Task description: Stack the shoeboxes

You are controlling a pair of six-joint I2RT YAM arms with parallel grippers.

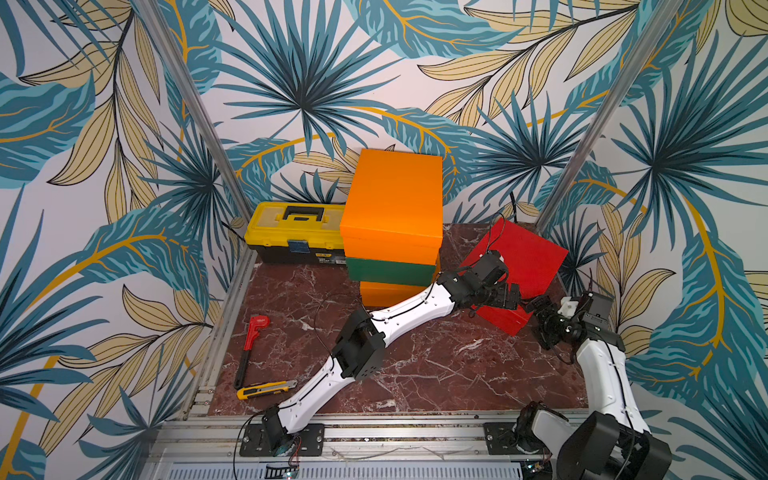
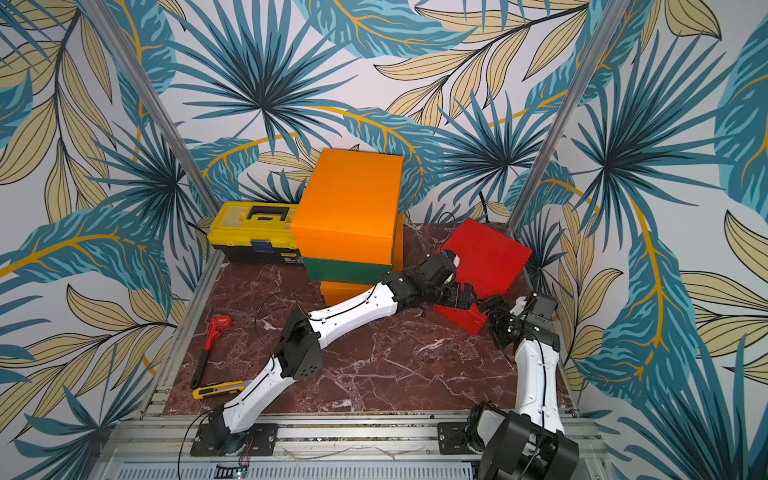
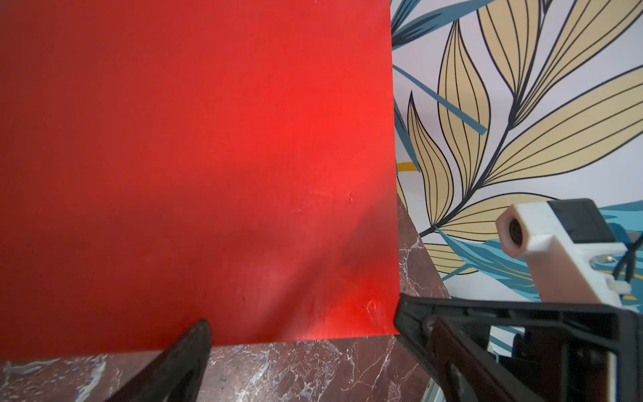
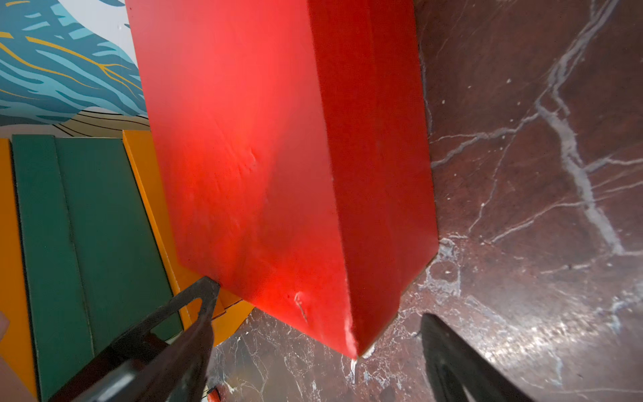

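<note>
The red shoebox (image 1: 528, 256) lies on the marble table at the right, turned with one corner towards the front. My left gripper (image 1: 509, 296) is over its front part; in the left wrist view its fingers (image 3: 177, 368) stand wide apart at the near edge, with nothing gripped. At the front right corner, my right gripper is open, its fingers (image 4: 462, 365) spread clear of the box on either side of that corner. To the left rises a stack: an orange shoebox (image 1: 393, 196) on top, a green one (image 1: 388, 269) under it, another orange one (image 1: 384, 296) at the bottom.
A yellow and black toolbox (image 1: 296, 232) stands left of the stack. The red wrench (image 1: 252, 340) and yellow cutter (image 1: 266, 389) lie at the front left. Bare marble (image 1: 456, 376) is free in the front middle. Both gripper tips are close together.
</note>
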